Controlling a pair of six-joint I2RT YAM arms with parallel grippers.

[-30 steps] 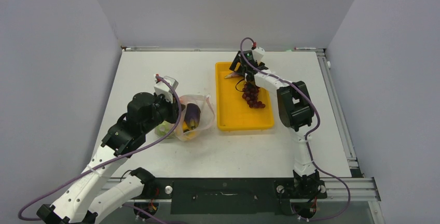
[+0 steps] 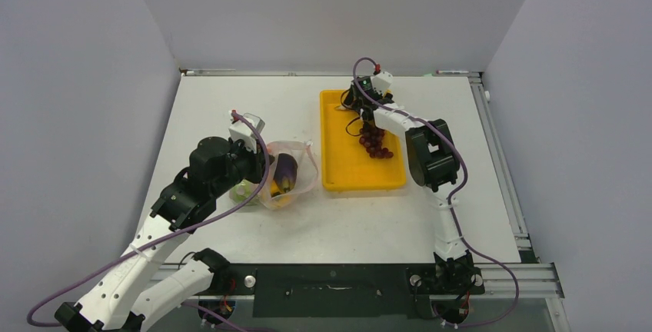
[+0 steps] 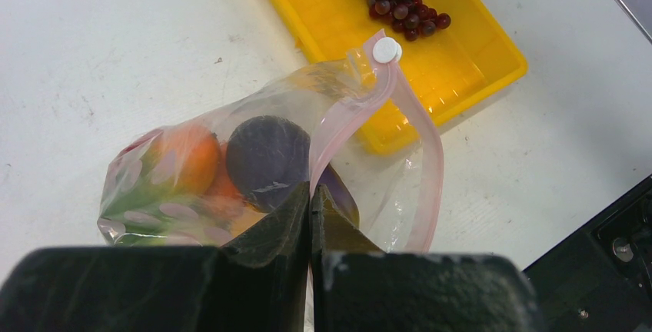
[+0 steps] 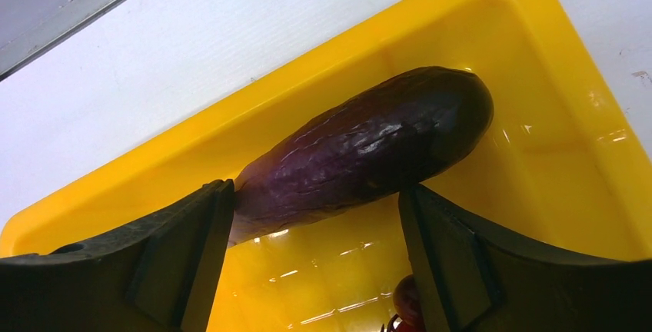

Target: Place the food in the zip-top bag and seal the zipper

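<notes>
The clear zip top bag lies on the table with a pink zip rim and a white slider. Its mouth gapes on the right. Inside are a dark eggplant and orange and green food. My left gripper is shut on the bag's pink rim. In the yellow tray, a purple sweet potato lies along the back wall. My right gripper is open, its fingers on either side of the sweet potato's near edge; contact is hard to judge. Red grapes rest in the same tray.
The yellow tray stands just right of the bag, its front half bare. A small round red fruit sits close by the right gripper's right finger. White table surface is free in front of the tray.
My right gripper has shifted slightly around the sweet potato, whose pale end now shows less from above. The tray has moved slightly towards the back. My left arm and the bag stay put.
</notes>
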